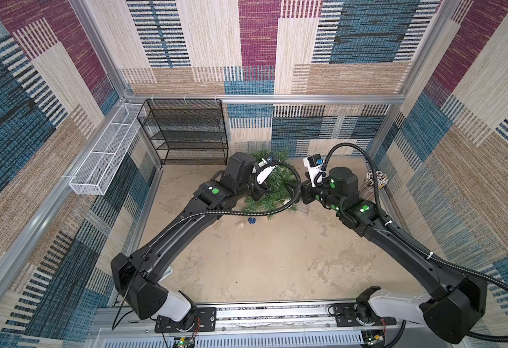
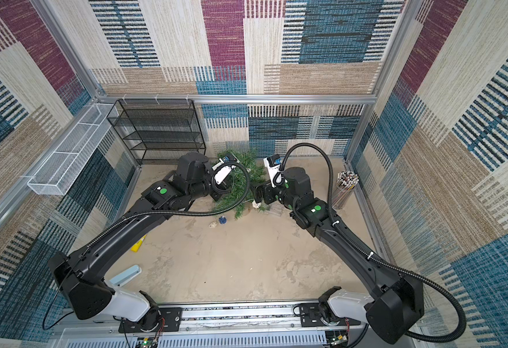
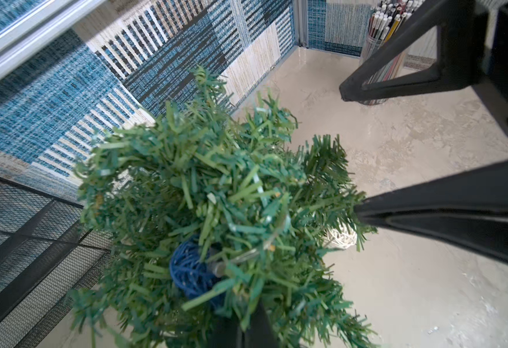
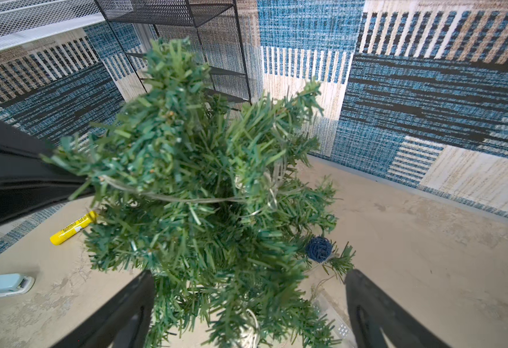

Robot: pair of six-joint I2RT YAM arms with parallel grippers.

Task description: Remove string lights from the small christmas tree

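Observation:
The small green tree (image 2: 239, 177) stands at the back centre, between my arms. Clear string-light wire (image 4: 201, 200) runs across its branches in the right wrist view. A blue twine ball (image 3: 193, 266) and a white one (image 3: 340, 236) show among the foliage. My left gripper (image 1: 256, 191) is in the tree; its fingertips are mostly hidden behind branches in its wrist view, close together, with nothing visible between them. My right gripper stands open at the tree's right side, foliage between its separated fingers.
A black mesh shelf (image 1: 181, 159) stands at back left, a cup of pens (image 2: 344, 188) at the right wall. A yellow marker (image 4: 71, 229) and light-blue stapler (image 4: 1, 286) lie at left. The front floor is mostly clear.

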